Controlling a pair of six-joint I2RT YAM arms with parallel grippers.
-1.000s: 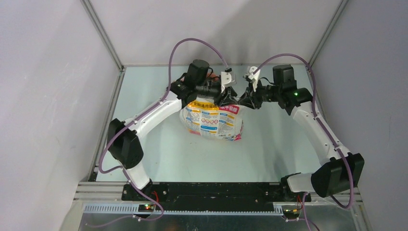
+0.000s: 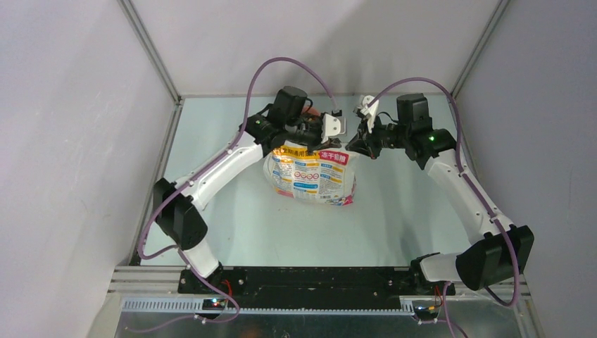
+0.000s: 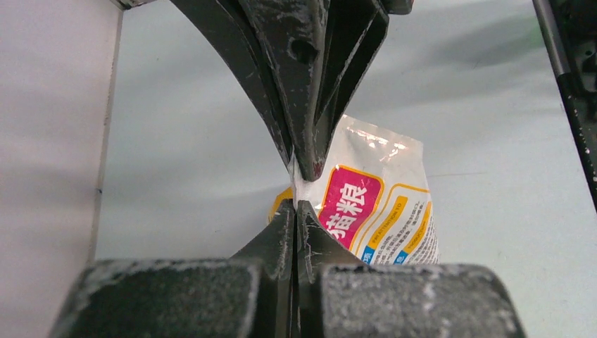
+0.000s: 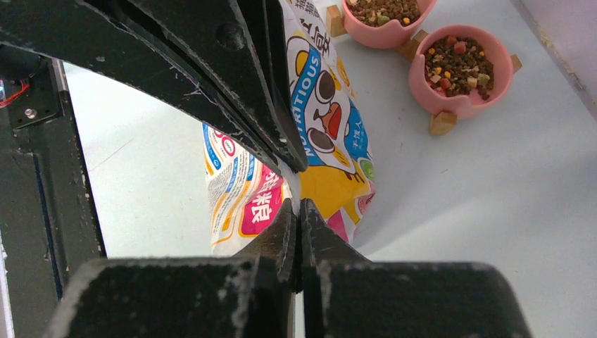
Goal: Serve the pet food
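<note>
The pet food bag (image 2: 308,172), white with colourful print, stands on the table below both arms, its top edge pinched together. My left gripper is shut on that top edge of the bag (image 3: 376,204), its fingertips meeting over the film. Beside it, my right gripper is shut on the same edge of the bag, closer to the corner. Their fingertips nearly touch in the top view. Two pink bowls with brown kibble, a nearer bowl (image 4: 461,104) and a second bowl (image 4: 384,35), sit on wooden stands beyond the bag. The bag's contents are hidden.
Bare pale table (image 2: 310,243) lies in front of the bag and on its right. Walls close in the table at the left, right and back. The left arm (image 2: 232,169) covers most of the bowls from above.
My left gripper has shifted slightly. The right gripper's fingers have stayed shut.
</note>
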